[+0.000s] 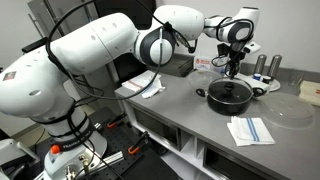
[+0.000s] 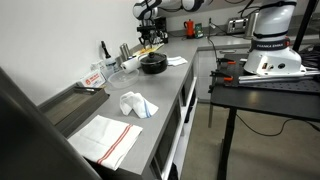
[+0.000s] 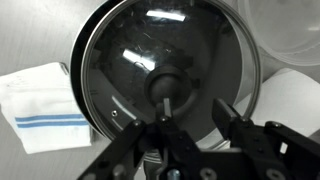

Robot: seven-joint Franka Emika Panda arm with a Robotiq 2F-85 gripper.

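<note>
A dark pot (image 1: 228, 105) stands on the grey counter under a glass lid (image 3: 150, 95) with a black knob (image 3: 170, 85). In the wrist view the lid sits somewhat off-centre, the pot's dark edge showing at upper left. Above the lid hangs my gripper, open, its fingers (image 3: 222, 110) apart with nothing seen between them. From the side, the gripper (image 1: 233, 72) is a short way over the knob. The second exterior view has the pot (image 2: 153, 66) far back, too small there for finger detail.
A white towel with blue stripes (image 1: 250, 131) lies in front of the pot. Clear plastic bowls (image 1: 288, 111) are to its right, bottles (image 1: 268, 68) behind. Another cloth (image 1: 143, 84) lies farther left; counter between is free.
</note>
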